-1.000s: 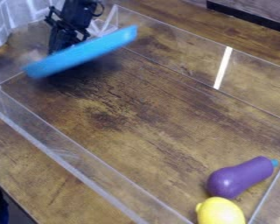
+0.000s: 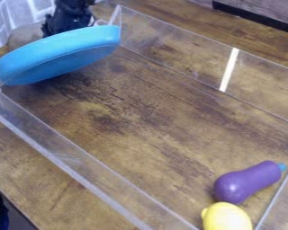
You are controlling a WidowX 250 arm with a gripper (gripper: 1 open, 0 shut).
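At the upper left a blue round dish (image 2: pixel 57 56) is tilted on its side, inside a clear-walled enclosure on the wooden table. My black gripper (image 2: pixel 69 22) is behind it, mostly hidden by the dish, so its fingers and what is between them cannot be made out.
A purple eggplant (image 2: pixel 245 182) and a yellow lemon (image 2: pixel 227 217) lie at the lower right inside the clear walls (image 2: pixel 62 162). The middle of the wooden floor (image 2: pixel 140 121) is bare. A white curtain hangs at the back left.
The blue dish has shifted left, toward the corner, and shows more of its face. The black gripper behind it has moved left and is more hidden.
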